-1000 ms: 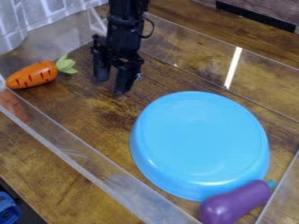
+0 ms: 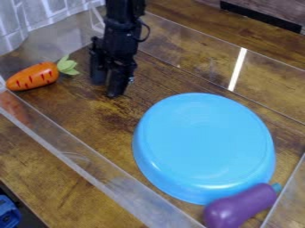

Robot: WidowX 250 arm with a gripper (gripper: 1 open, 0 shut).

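The black robot gripper (image 2: 113, 76) hangs low over the wooden floor of a clear-walled tray, at the upper middle-left, just right of an orange toy carrot (image 2: 34, 77) with a pale green top. Its fingers are dark and blurred, so whether it is open, shut or holding something is unclear. A large upturned light-blue plate or lid (image 2: 202, 142) fills the lower right. A purple toy eggplant (image 2: 236, 207) lies at its lower edge.
Clear tray walls run along the left and lower edges. A blue object (image 2: 7, 214) sits outside at the bottom left. The wooden floor (image 2: 84, 125) is bare at the middle left and upper right.
The gripper and arm have shifted very slightly to the left since about a second ago. The toys and blue plate have not moved.
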